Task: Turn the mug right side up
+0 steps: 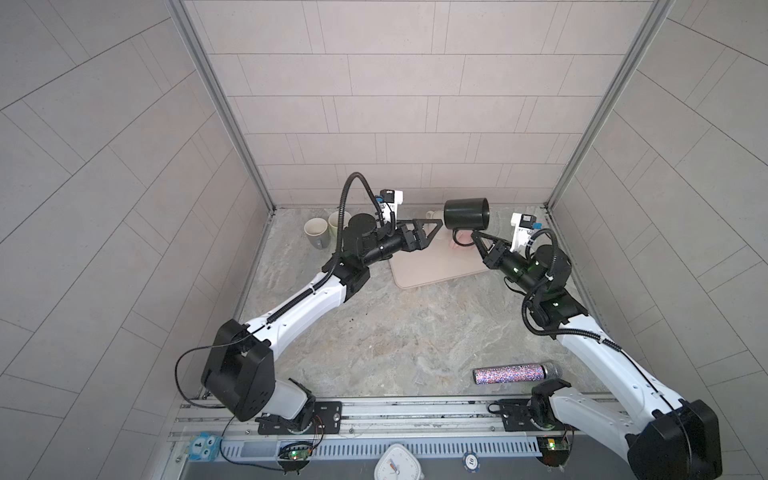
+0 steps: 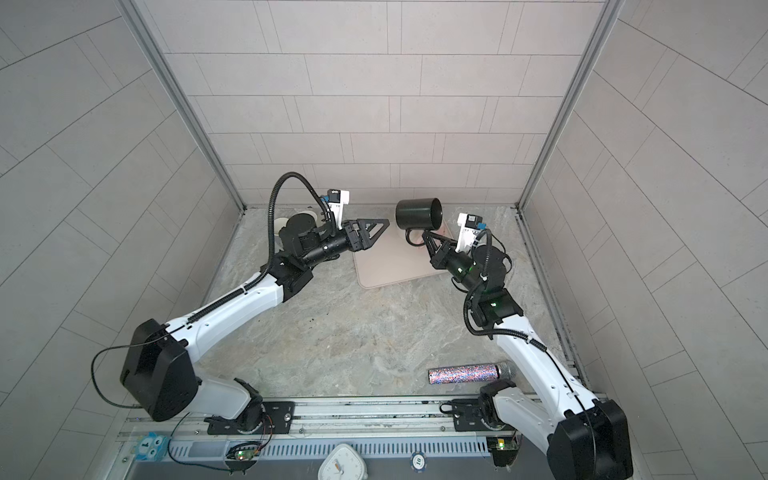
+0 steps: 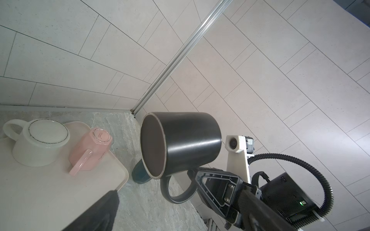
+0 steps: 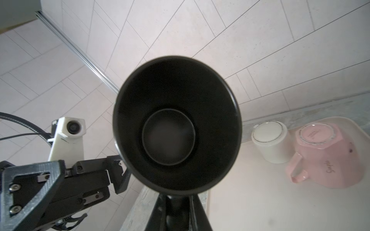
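A black mug hangs in the air on its side above the back of the pale tray. Its mouth faces right, so the right wrist view looks into its dark inside; the left wrist view shows its flat base. The handle points down, and my right gripper is shut on it; the fingertips are partly hidden beneath the mug. My left gripper stands open and empty to the left of the mug, apart from it.
On the tray, a white cup and a pink mug sit upside down. A teal cup shows behind the black mug. Grey cup at back left; glittery bottle at front right. The middle counter is clear.
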